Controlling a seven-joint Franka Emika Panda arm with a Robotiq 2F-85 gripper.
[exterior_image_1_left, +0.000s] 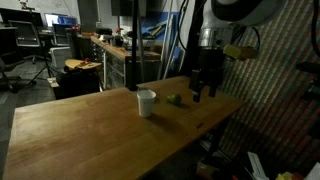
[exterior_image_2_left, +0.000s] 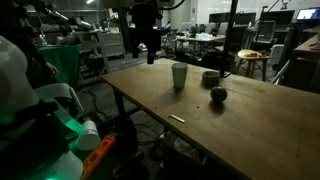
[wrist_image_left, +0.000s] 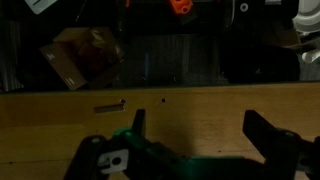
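My gripper is open, its two dark fingers wide apart at the bottom of the wrist view with nothing between them. In exterior view 1 the gripper (exterior_image_1_left: 204, 94) hangs above the right part of the wooden table. A pale cup (exterior_image_1_left: 146, 103) stands upright on the tabletop, and a small green object (exterior_image_1_left: 174, 99) lies near it. Exterior view 2 shows the same cup (exterior_image_2_left: 179, 76) and a dark green round object (exterior_image_2_left: 218, 95). A short thin stick (exterior_image_2_left: 177, 119) rests close to the table's edge; the wrist view has this stick (wrist_image_left: 109, 108) left of the fingers.
A dark, bowl-like thing (exterior_image_2_left: 210, 77) sits just right of the cup in exterior view 2. Beyond the table's edge, a cardboard box (wrist_image_left: 80, 57) and an orange item (wrist_image_left: 180, 6) lie lower down. Much of the tabletop is bare.
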